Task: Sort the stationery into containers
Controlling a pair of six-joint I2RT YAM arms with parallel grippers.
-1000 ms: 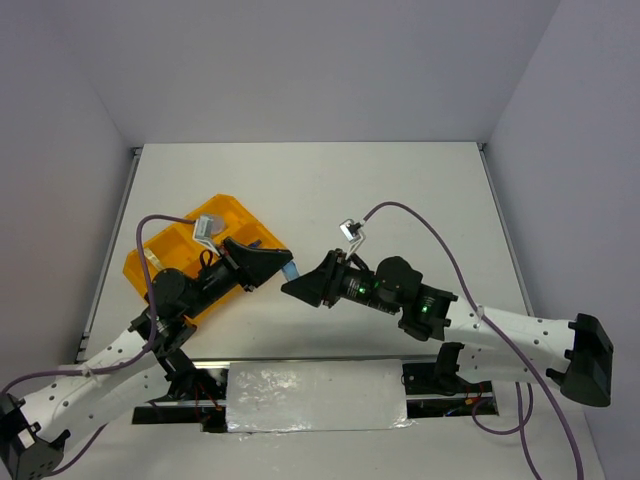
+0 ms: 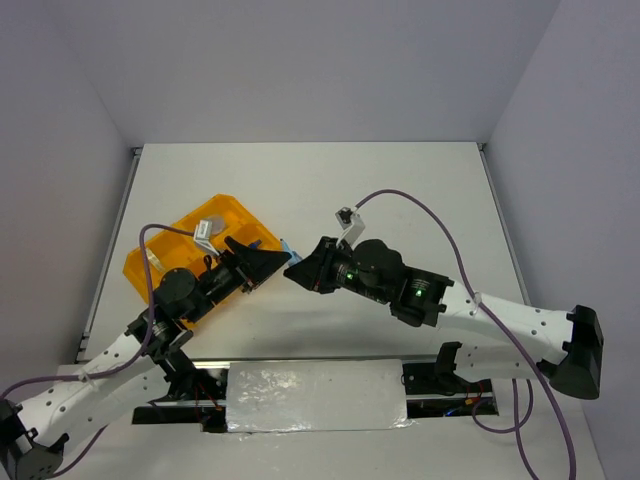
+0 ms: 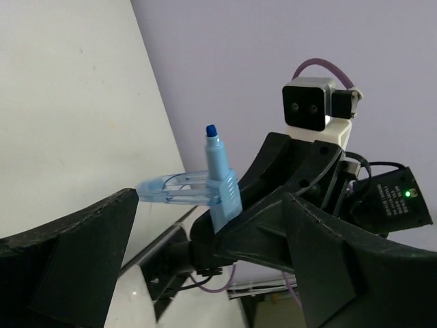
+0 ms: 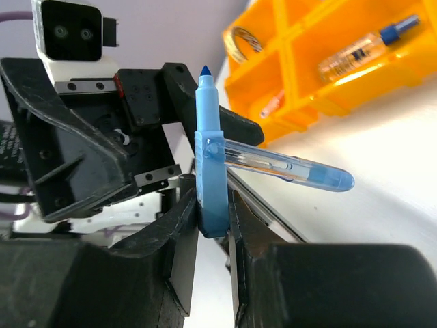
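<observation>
A light-blue marker-like piece with a dark blue tip stands upright from my right gripper, whose fingers are shut on its lower end. From its side a clear pen-like barrel with a blue end juts out, joined to or lying against it; I cannot tell which. In the left wrist view the same light-blue piece shows in the gap of my left gripper, which is open and touches nothing visibly. The orange sorting tray lies under and beside the left arm, partly hidden by it.
Inside the tray compartments I see a tape roll, a clear bottle with a blue cap and a small pinkish item. The two gripper heads are very close together. White table lies clear behind and to the right.
My right gripper has shifted slightly toward the back of the table, carrying the light-blue piece. The left gripper's fingers now look spread apart, while its arm has moved down.
</observation>
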